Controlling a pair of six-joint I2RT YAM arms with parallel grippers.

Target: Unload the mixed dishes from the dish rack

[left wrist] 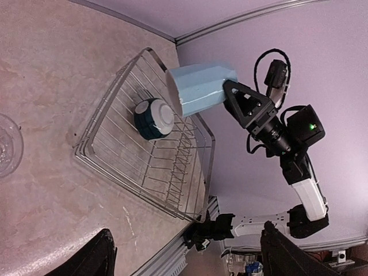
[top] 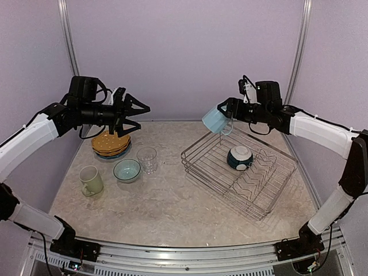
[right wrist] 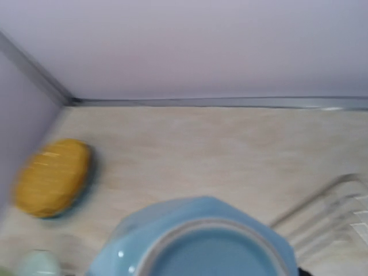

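Observation:
My right gripper (top: 229,108) is shut on a light blue mug (top: 214,119), held tilted above the back of the wire dish rack (top: 201,185); in the right wrist view the mug's base (right wrist: 213,253) fills the bottom. A dark teal and white dish (top: 240,158) rests in the rack. My left gripper (top: 133,115) is open and empty, raised over the left side. Below it are orange plates (top: 109,144) on a blue one, a glass (top: 147,161), a teal bowl (top: 126,171) and a green mug (top: 91,181).
The table's middle and front (top: 161,213) are clear. Walls close in the back and both sides.

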